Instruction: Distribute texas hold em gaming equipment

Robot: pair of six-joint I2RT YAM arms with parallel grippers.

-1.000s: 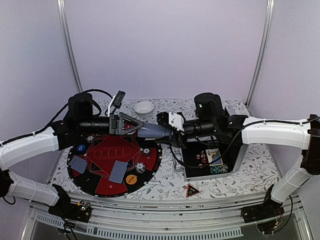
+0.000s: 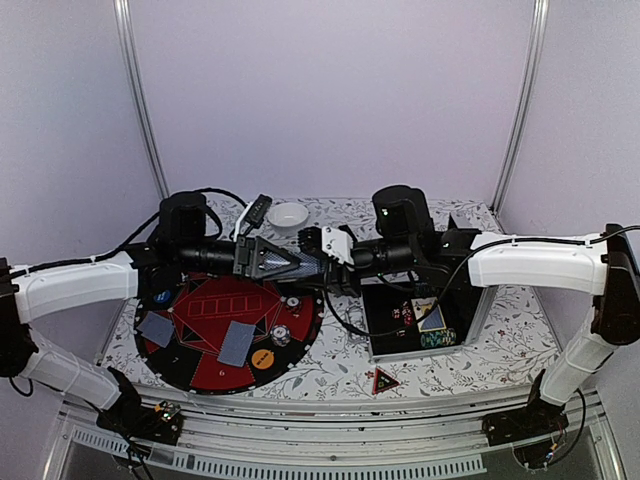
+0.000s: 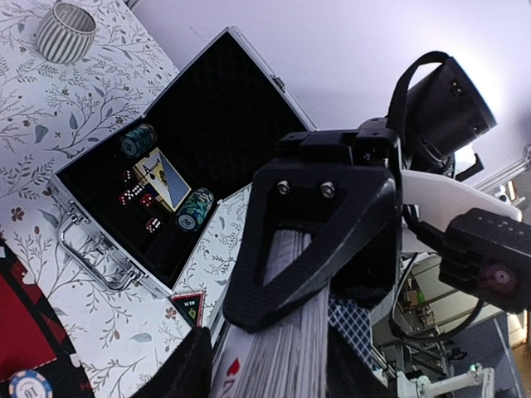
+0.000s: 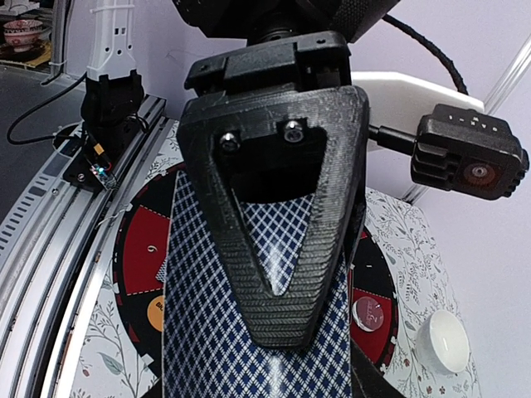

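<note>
A blue-checked deck of cards (image 4: 253,373) is between my two grippers above the round red poker mat (image 2: 215,300). My right gripper (image 2: 335,262) is shut on the deck; it fills the right wrist view. My left gripper (image 2: 270,262) is at the deck's other end, its fingers around the cards, which show edge-on in the left wrist view; whether it grips them is hard to tell. Card piles (image 2: 236,343) and chips lie on the mat. An open aluminium case (image 3: 99,257) holds chip rolls (image 3: 195,209), dice and cards.
A white cup (image 4: 444,340) stands behind the mat. A small triangular card (image 2: 384,381) lies at the table's front beside the case. The floral table (image 2: 510,350) is bare at the front right. Walls close in the sides and back.
My left gripper has moved right and down onto the deck's end, covering more of it. My right gripper with the deck has shifted slightly left.
</note>
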